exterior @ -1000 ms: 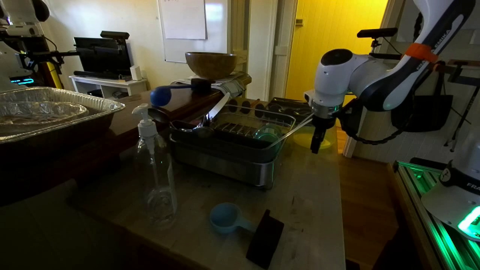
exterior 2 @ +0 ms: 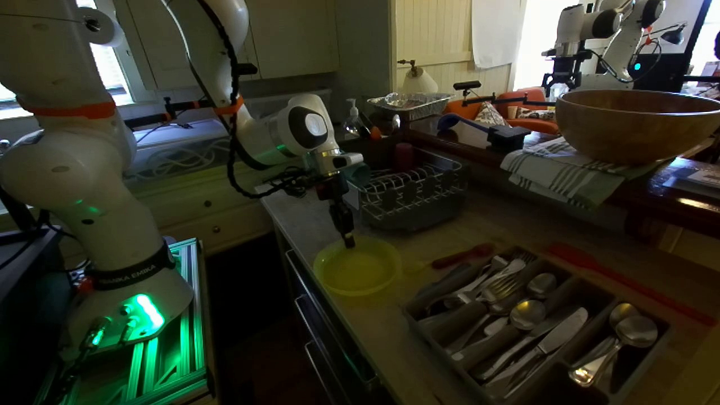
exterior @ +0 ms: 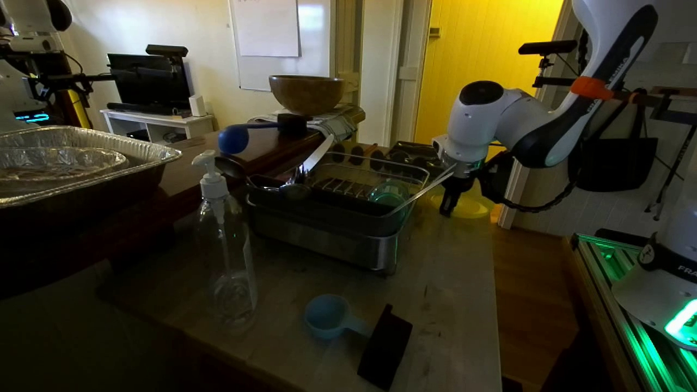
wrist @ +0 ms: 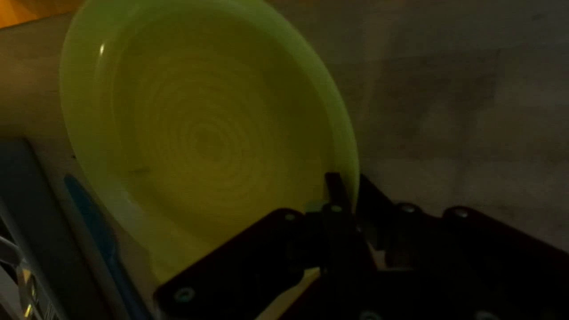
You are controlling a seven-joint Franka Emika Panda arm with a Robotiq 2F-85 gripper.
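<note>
A yellow dish (exterior 2: 368, 266) with a raised rim sits on the wooden counter near its edge. In the wrist view its round inside (wrist: 208, 138) fills the left and centre. My gripper points down at the rim, part open. One finger (wrist: 334, 187) is inside the dish and the other lies just outside, with the rim between them; whether both touch it is too dark to tell. From exterior view 1, the gripper (exterior: 447, 212) hides part of the yellow dish (exterior: 471, 208).
A cutlery tray (exterior 2: 432, 331) and a red-handled utensil (exterior 2: 462, 256) lie beside the dish. Close behind the gripper stands the dish rack (exterior 2: 418, 196). A pump bottle (exterior: 225, 274) and a blue scoop (exterior: 326, 316) occupy the counter's other end.
In exterior view 1 my gripper has moved left and away from the camera, onto the dish's rim. The yellow dish appears slightly farther right there.
</note>
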